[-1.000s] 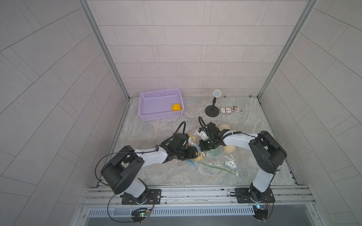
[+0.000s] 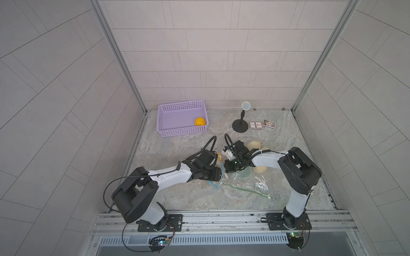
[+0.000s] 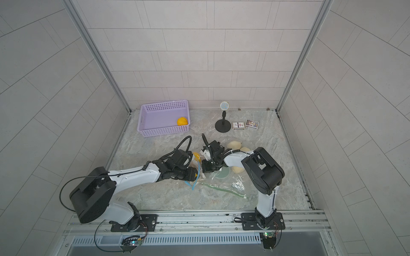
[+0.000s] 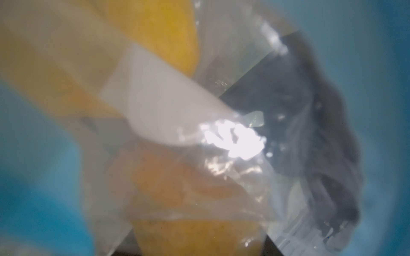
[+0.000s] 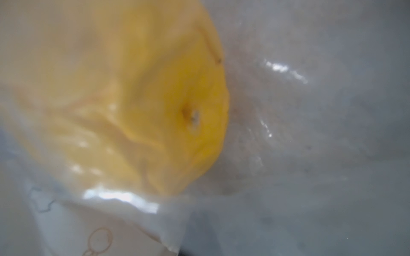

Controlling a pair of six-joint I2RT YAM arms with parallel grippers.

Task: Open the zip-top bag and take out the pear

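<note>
The clear bag with a blue edge (image 2: 216,186) lies between my two grippers. My left gripper (image 2: 221,172) reaches inside its mouth; blue edging surrounds the left wrist view. Low there, a yellow-orange pear (image 4: 196,239) sits between the dark fingers; whether they grip it cannot be told. A second yellow fruit (image 4: 158,29) shows through film above. My right gripper (image 2: 226,165) is shut at the bag's far side, its fingertips mostly hidden. The right wrist view shows a yellow fruit (image 5: 188,111) close up behind wrinkled film.
A lilac basket (image 2: 179,130) holding a yellow fruit (image 2: 200,121) stands at the back left. Another clear bag with a green zip strip (image 2: 252,191) and pale round items (image 2: 253,145) lies by the right arm. A black stand (image 2: 240,125) and card boxes (image 2: 269,123) are at the back.
My left gripper moved left at the bag's mouth, and the blue edge shifted left with it. The right gripper has moved slightly left.
</note>
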